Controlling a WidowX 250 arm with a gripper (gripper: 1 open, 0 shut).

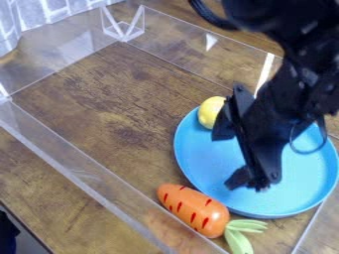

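Observation:
My black gripper (231,151) is open above the blue plate (275,198), its fingers pointing down and to the left, with nothing seen between them. A yellow egg-shaped object (208,110) sits at the plate's upper left rim, partly behind the gripper. An orange toy carrot (193,209) with red marks and pale green leaves lies at the plate's lower left, outside it.
Clear plastic walls (66,159) enclose the wooden surface (106,109). The left and middle of that surface are bare. A white object (32,14) stands outside at the top left.

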